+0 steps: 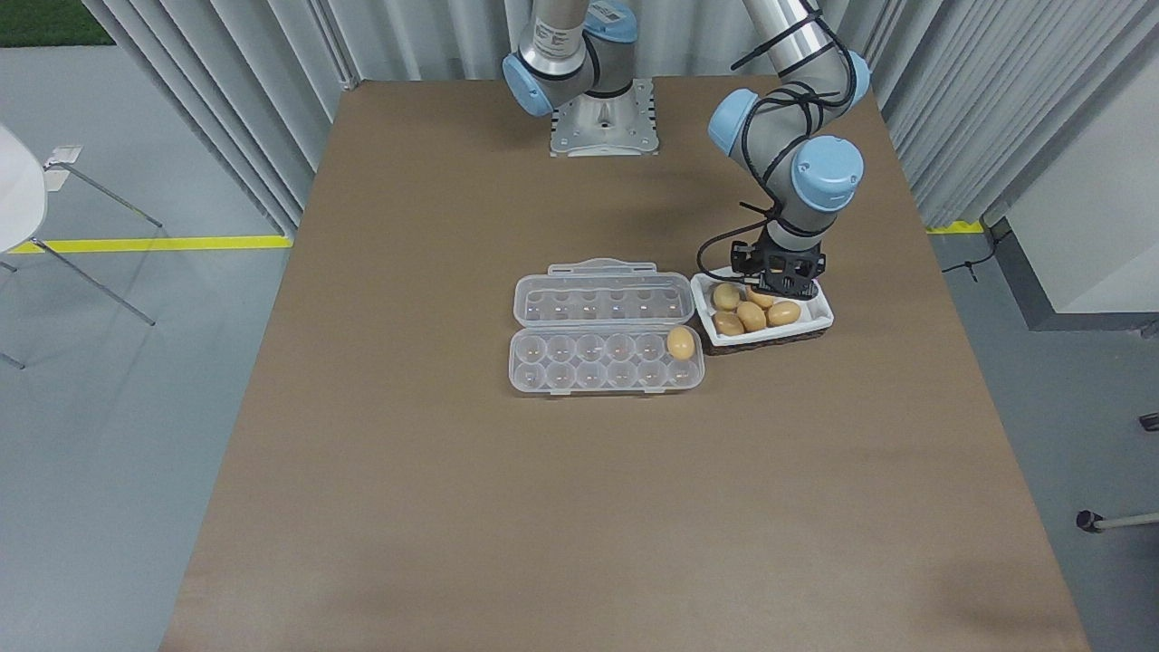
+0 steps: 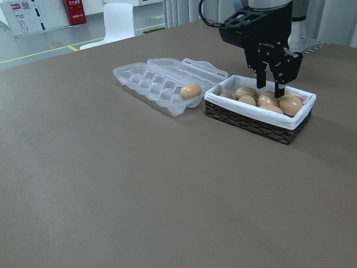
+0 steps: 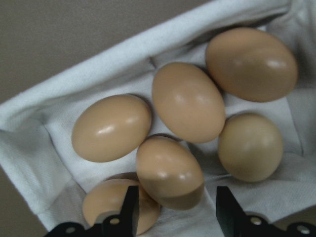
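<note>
Several brown eggs (image 3: 187, 102) lie in a white cloth-lined wicker basket (image 2: 251, 121). Directly over the basket my gripper (image 2: 270, 84) points down; in the wrist view its fingers stand apart at the bottom edge (image 3: 176, 205), open, with an egg below in the gap between them. Beside the basket a clear plastic egg carton (image 1: 587, 363) lies open with its lid back, one egg (image 1: 681, 343) in a right-end cup.
The brown tabletop (image 1: 598, 500) is bare in front and to the left. My arm (image 1: 554, 65) stands on its base at the back edge.
</note>
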